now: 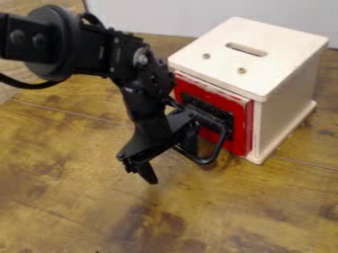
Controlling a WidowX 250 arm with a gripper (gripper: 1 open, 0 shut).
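A white wooden box stands at the upper right with a red front panel and a dark opening or fitting in it. A black handle loop juts low from that front. My black gripper is low in front of the box, to the left of the handle, pointing down toward the floor with its fingers open. I see nothing held between them; part of the box front is hidden behind the arm.
The wooden floor is clear to the left and in the foreground. A white wall runs along the back. The box has a slot and two small fittings on its top.
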